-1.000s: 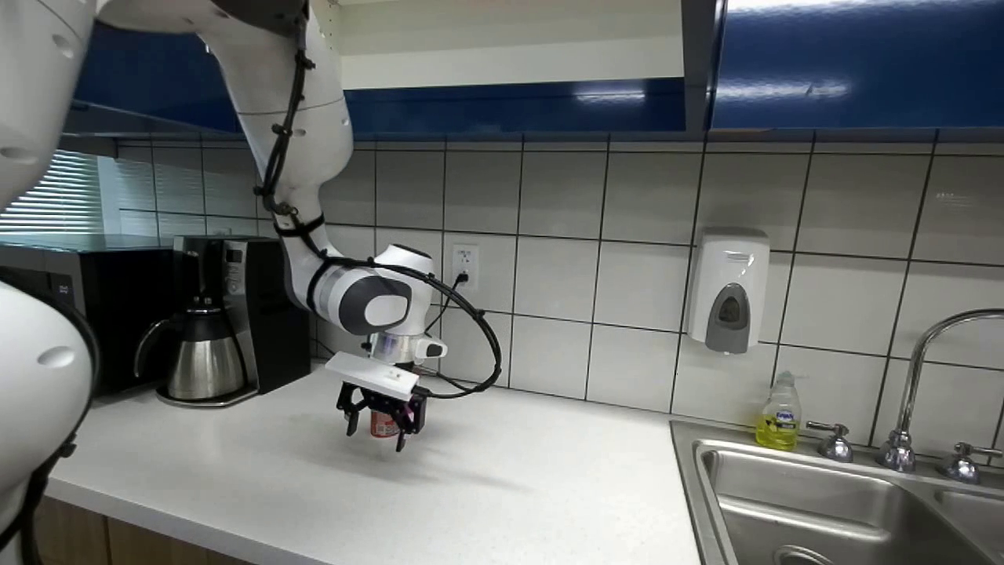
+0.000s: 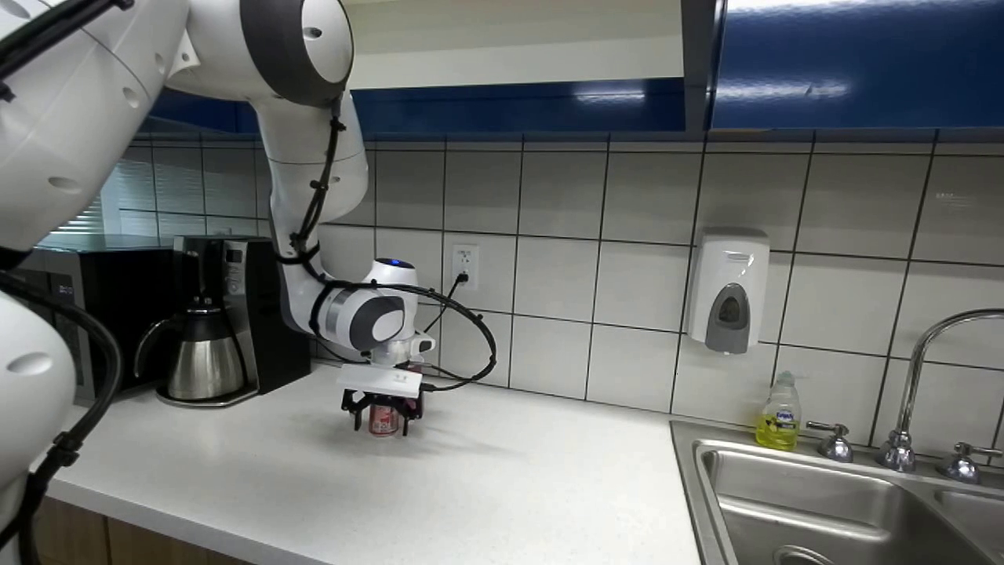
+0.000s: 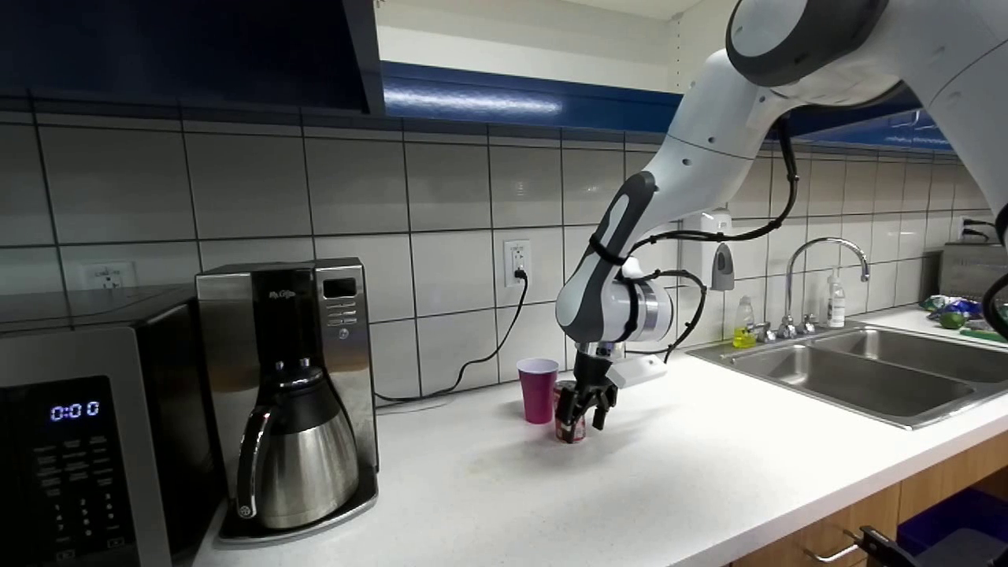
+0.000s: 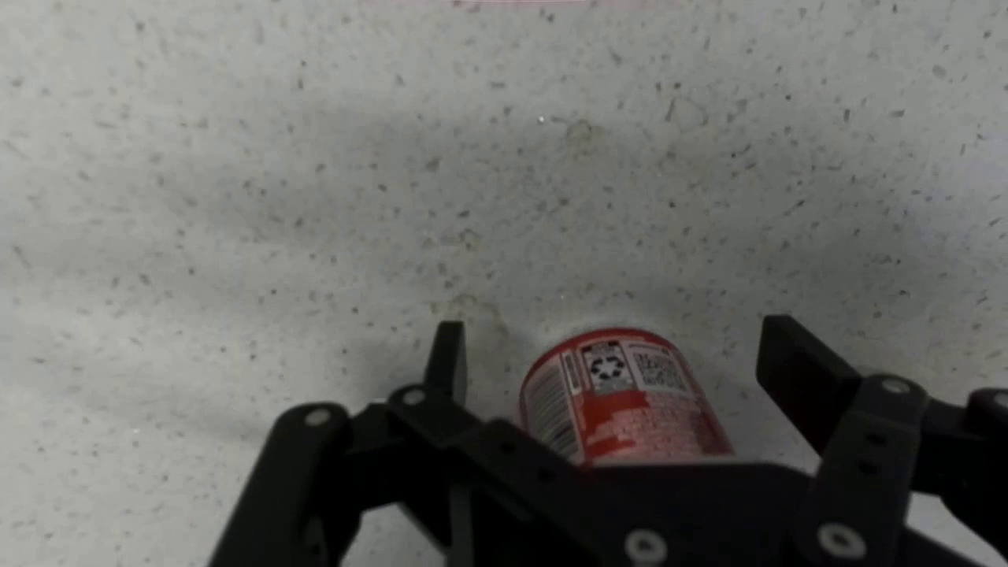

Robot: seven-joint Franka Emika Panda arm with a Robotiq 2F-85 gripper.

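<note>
A red can (image 2: 383, 421) stands upright on the white counter, its printed label toward the wrist camera. My gripper (image 2: 382, 425) is low over it and open, with one finger on either side of the can. In the wrist view a gap shows between the can (image 4: 624, 402) and both fingers; the lower part of that view is covered by the gripper's own body. A pink cup (image 3: 539, 392) stands close beside the can in exterior view 2.
A coffee maker (image 3: 283, 378) with a steel carafe and a microwave (image 3: 71, 453) occupy one end of the counter. The sink (image 2: 800, 499) and a yellow soap bottle (image 2: 779, 414) are at the other. Between the can and the sink the counter (image 2: 555, 471) is bare.
The arm has reached farther over the counter toward the wall. My gripper has levelled out around the can, which stays in place.
</note>
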